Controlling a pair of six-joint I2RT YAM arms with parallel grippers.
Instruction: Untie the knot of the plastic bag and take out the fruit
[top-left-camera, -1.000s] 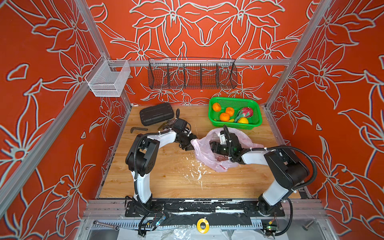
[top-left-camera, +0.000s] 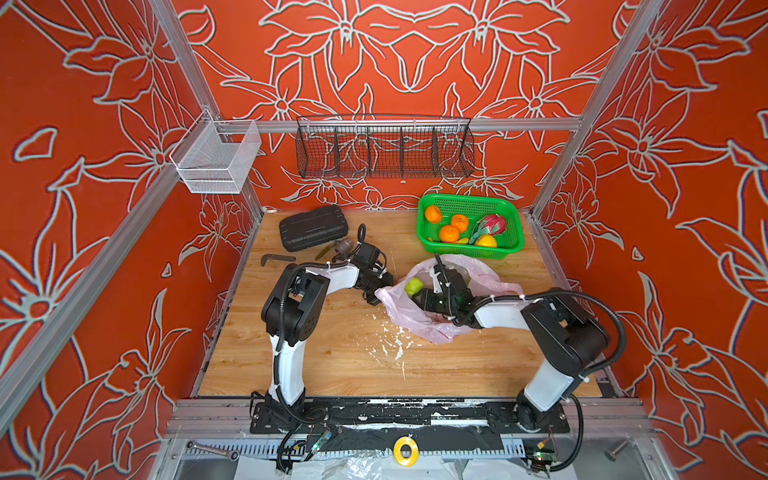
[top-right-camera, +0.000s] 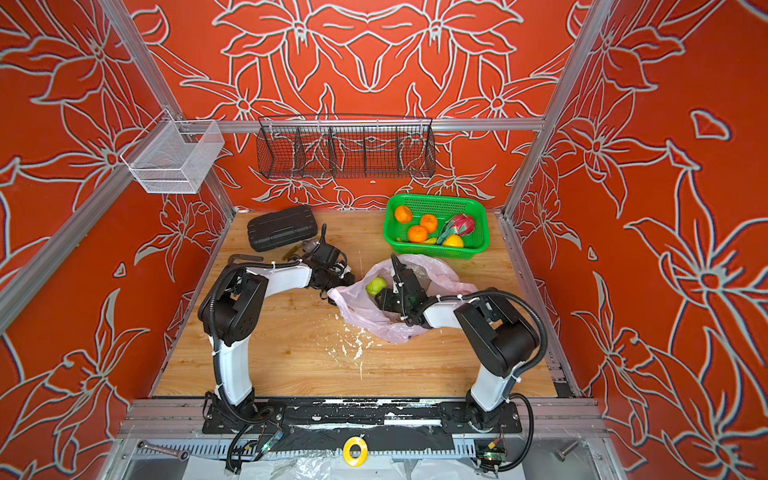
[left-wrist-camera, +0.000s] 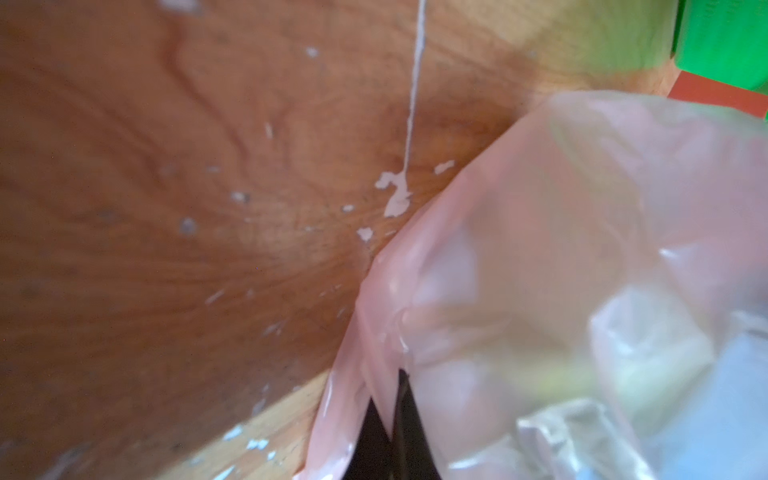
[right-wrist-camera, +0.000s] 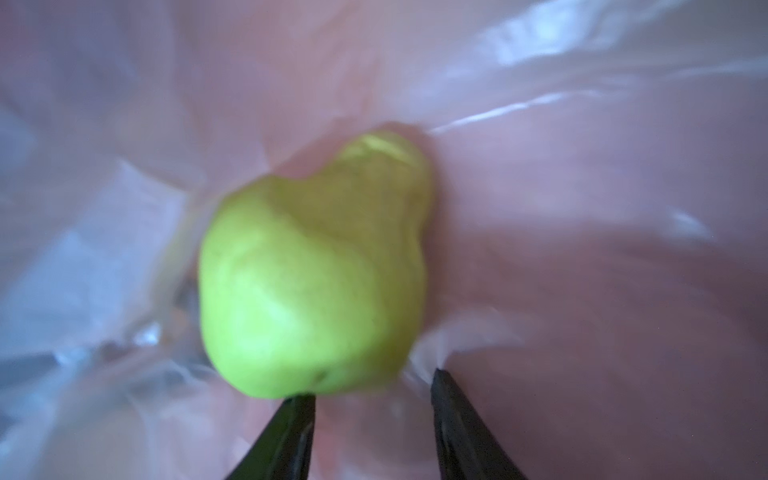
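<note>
A pink plastic bag (top-left-camera: 420, 328) lies opened out mid-table. Inside it a green pear (right-wrist-camera: 312, 288) shows in the right wrist view and both top views. My left gripper is shut at the bag's left edge, on a thin fold of pink plastic. My right gripper is inside the bag, its two fingertips apart just below the pear in the wrist view; from this view I cannot tell whether the pear is between them.
A green basket (top-left-camera: 508, 240) of oranges, a dragon fruit and yellow fruit stands at back right. A black case (top-left-camera: 312, 227) and small tools lie back left. Wire baskets hang above. The front table is clear.
The pear now shows in the top left view beside my right gripper, which has shifted slightly. The bag's left edge has moved a little left and down with my left gripper nearby.
</note>
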